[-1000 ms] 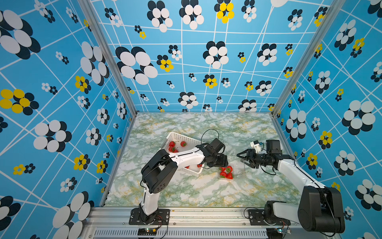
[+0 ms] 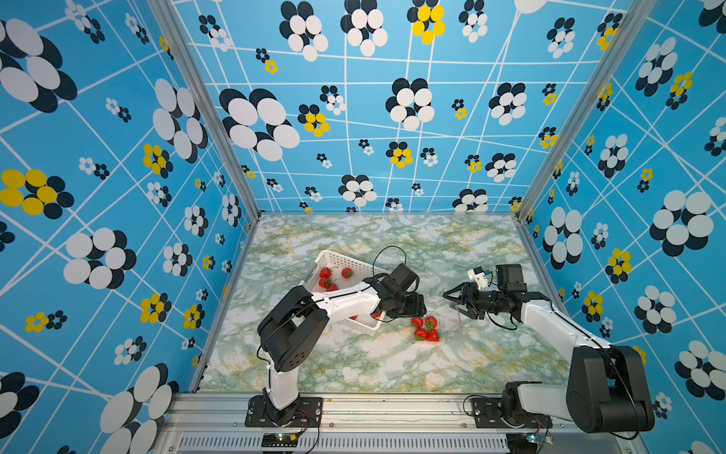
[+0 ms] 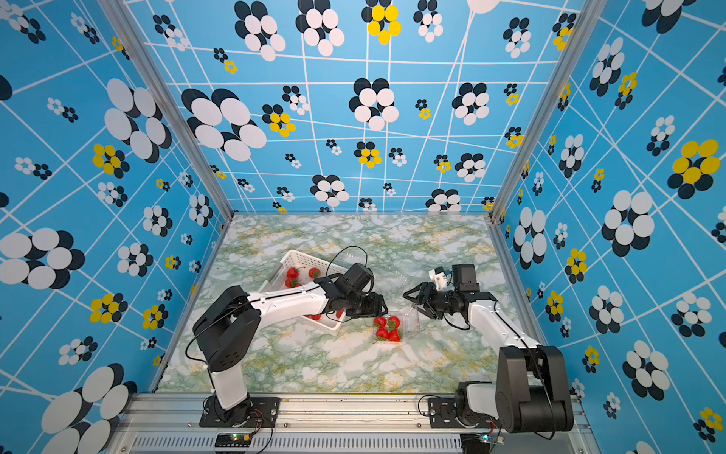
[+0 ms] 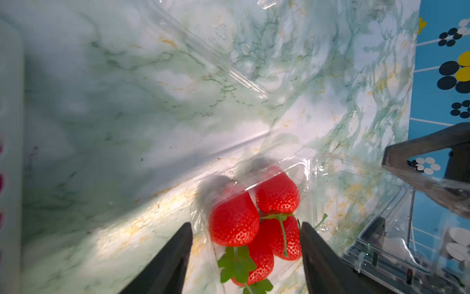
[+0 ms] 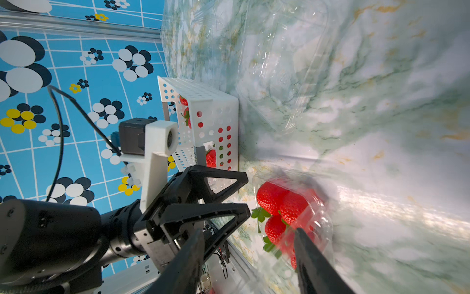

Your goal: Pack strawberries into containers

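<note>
A clear hinged container holds several red strawberries with green leaves. It sits on the table right of the white basket, its transparent lid extending to the right. My left gripper is open, its fingers apart over the container's left part; whether they touch its wall is unclear. From the right, my right gripper faces the lid side, fingers apart. Blurred clear plastic shows near them, but contact is hard to tell. More strawberries lie in the basket, partly hidden by the left arm.
Empty clear containers lie behind the filled one, faint against the marble. The two grippers are close together, with little room between them. Bare table shows in front and at the right; the back is also free.
The filled container has shifted slightly left, along with my left gripper. My right gripper has come a little left too. The basket has moved very slightly left.
</note>
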